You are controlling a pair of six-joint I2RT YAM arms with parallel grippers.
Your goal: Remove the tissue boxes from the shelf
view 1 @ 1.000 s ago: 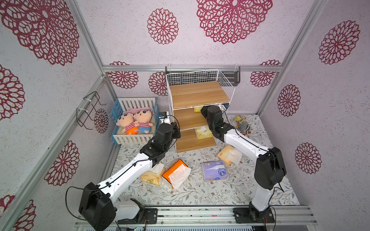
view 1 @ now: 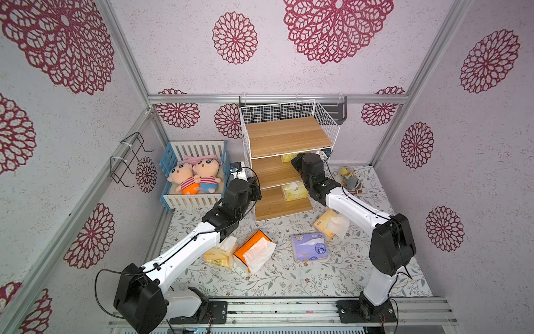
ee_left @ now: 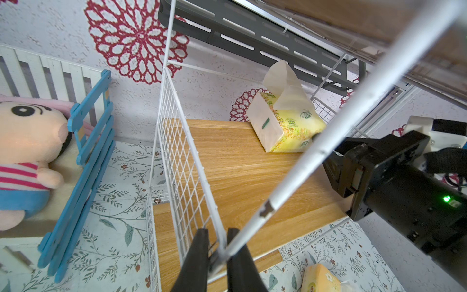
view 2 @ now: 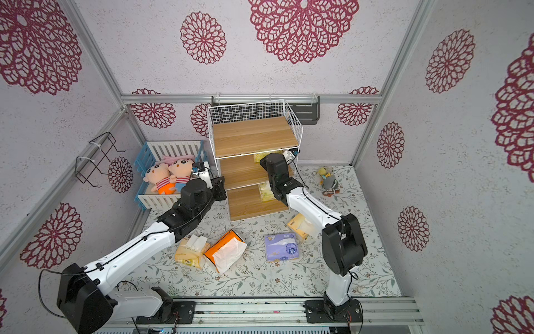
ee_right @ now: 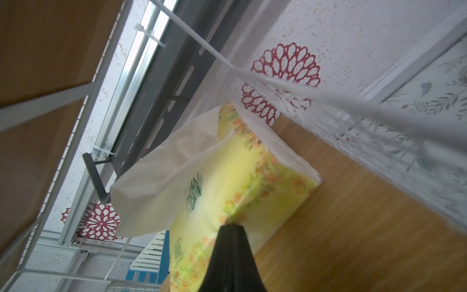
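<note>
A yellow floral tissue box (ee_right: 209,194) with white tissue sticking out rests on the middle shelf board (ee_left: 253,204). My right gripper is shut in front of it, fingertips together with nothing between them, and the box is outside the fingers. Another yellow tissue box (view 1: 294,191) sits on the bottom shelf. On the left side of the shelf, my left gripper is shut around the white wire frame (ee_left: 279,187). The right gripper's tips are hidden in the top views.
Several tissue packs lie on the table in front: orange-and-white (view 1: 254,251), purple (view 1: 310,246), yellow-orange (view 1: 332,224) and yellow (view 1: 220,253). A crib with two dolls (view 1: 194,175) stands left of the shelf; a small toy (view 1: 350,181) is at right. The top board (view 1: 286,136) is bare.
My right gripper has snapped shut without catching the yellow floral tissue box, which is still on the middle shelf board. The shelf frame has shifted slightly to the right in the top left view. The left gripper keeps its hold.
</note>
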